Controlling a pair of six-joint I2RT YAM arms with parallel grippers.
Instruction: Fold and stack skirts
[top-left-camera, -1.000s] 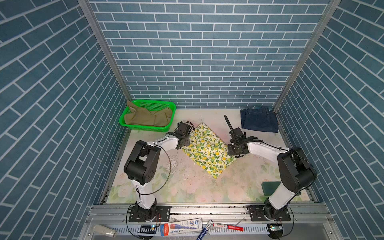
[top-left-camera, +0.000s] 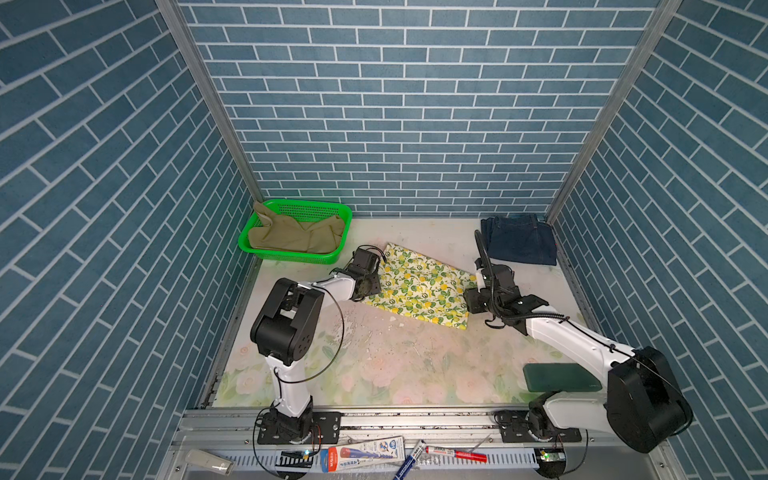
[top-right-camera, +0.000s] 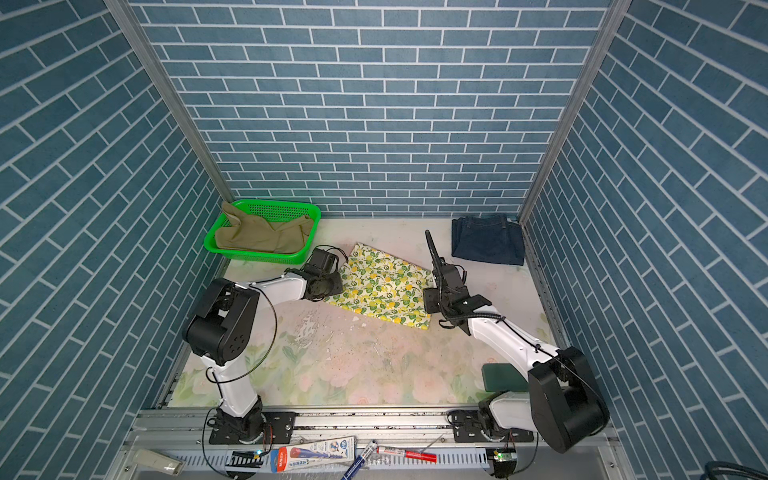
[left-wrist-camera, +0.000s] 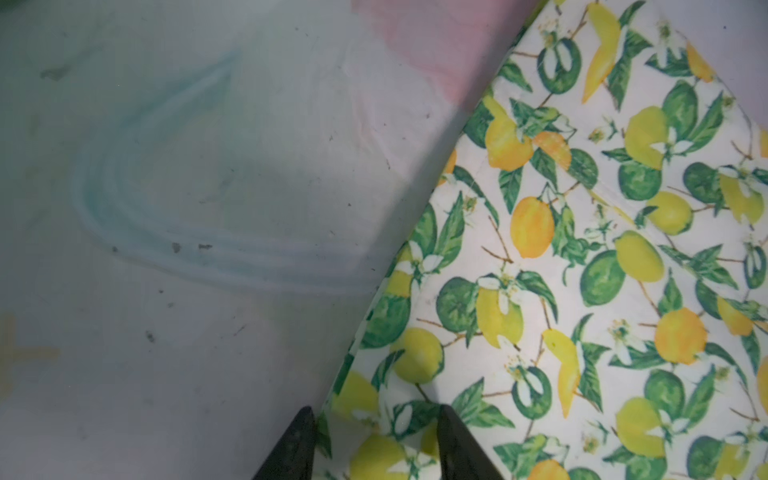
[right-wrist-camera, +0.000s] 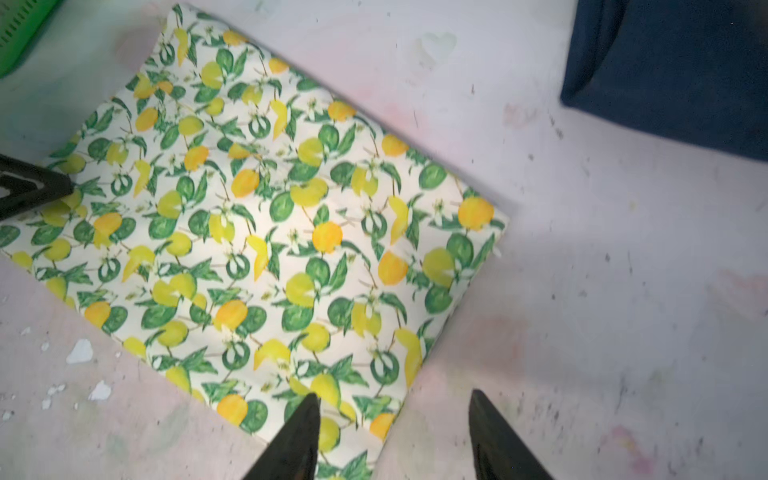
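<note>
The lemon-print skirt (top-left-camera: 421, 285) lies folded into a flat, slightly turned rectangle in the middle of the table. My left gripper is open over its left edge, with the printed cloth showing beneath and between the fingers. At the right end, my right gripper stands open, one finger above the near right corner of the skirt and the other over bare table. A dark blue denim skirt (top-left-camera: 518, 240) rests folded at the back right. Inside the green basket (top-left-camera: 308, 257) at the back left is a crumpled olive-brown garment (top-left-camera: 296, 234).
A dark green pad (top-left-camera: 562, 377) lies at the front right of the table. Markers (top-left-camera: 456, 454) and a boxed item (top-left-camera: 364, 453) sit on the front rail, off the table. Bare table stretches in front of the lemon-print skirt.
The lemon-print skirt has turned counterclockwise, its near corner swinging right and back. My right arm came forward and rightward; my left gripper shifted only slightly.
</note>
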